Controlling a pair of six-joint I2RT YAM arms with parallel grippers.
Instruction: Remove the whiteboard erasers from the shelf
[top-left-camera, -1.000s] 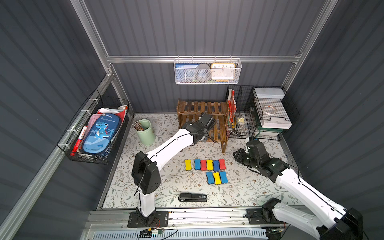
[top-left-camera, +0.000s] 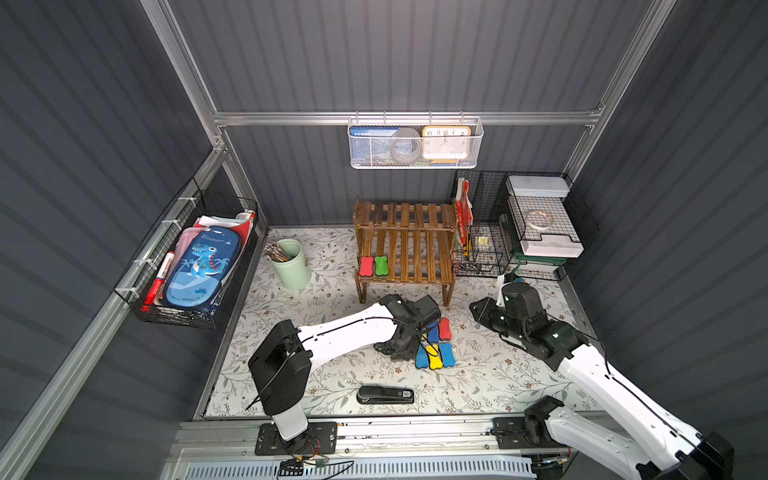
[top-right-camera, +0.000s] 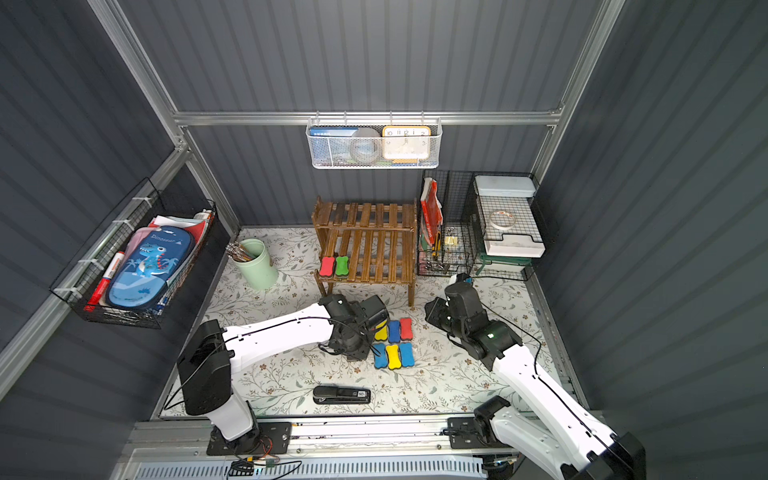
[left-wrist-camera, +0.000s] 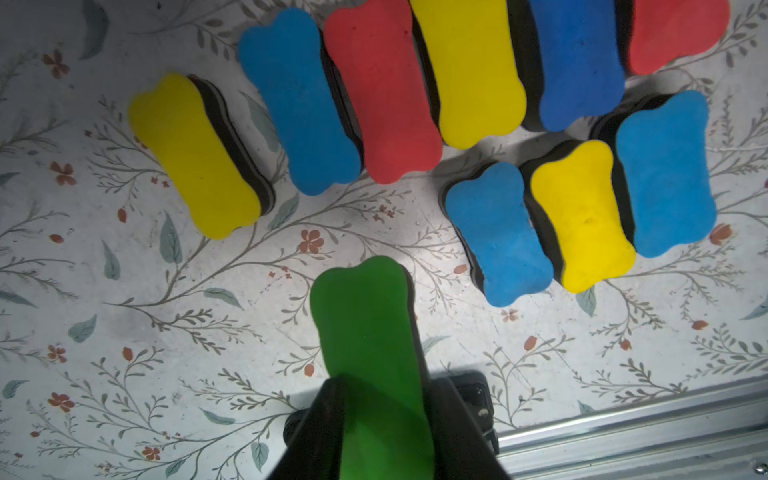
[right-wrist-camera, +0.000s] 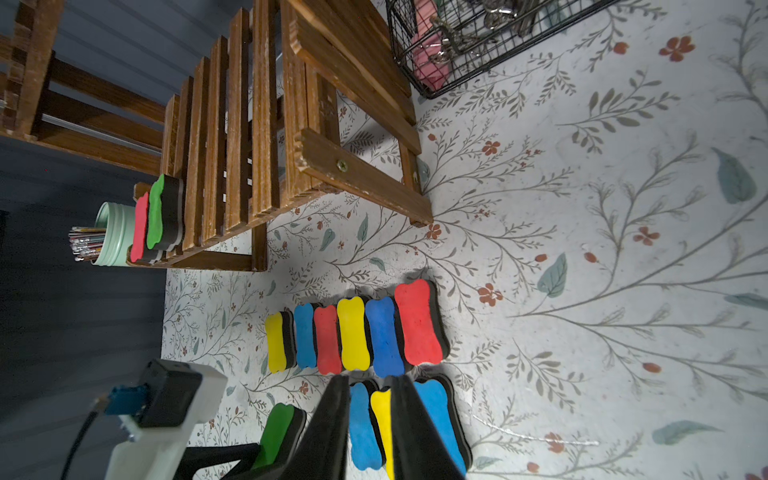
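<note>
A green eraser (left-wrist-camera: 368, 344) is between the fingers of my left gripper, which is shut on it above the table. In the right wrist view part of that held green eraser (right-wrist-camera: 276, 432) shows at lower left. On the wooden shelf (top-left-camera: 416, 248) sit a red eraser (top-left-camera: 366, 266) and another green eraser (top-left-camera: 381, 265), side by side at its front left. Several erasers lie on the table in two rows, among them a lone yellow eraser (left-wrist-camera: 200, 156) and a red eraser (right-wrist-camera: 421, 321). My right gripper is part open over the table, apart from everything.
A black stapler (top-left-camera: 385, 394) lies near the front edge. The pen cup (top-left-camera: 293, 265) stands back left; a black wire rack (top-left-camera: 552, 216) is at back right. Wire baskets hang on the left and back walls. Table right of the erasers is clear.
The left arm has come from the shelf front forward and down to over the table beside the eraser rows. The right arm has barely shifted.
</note>
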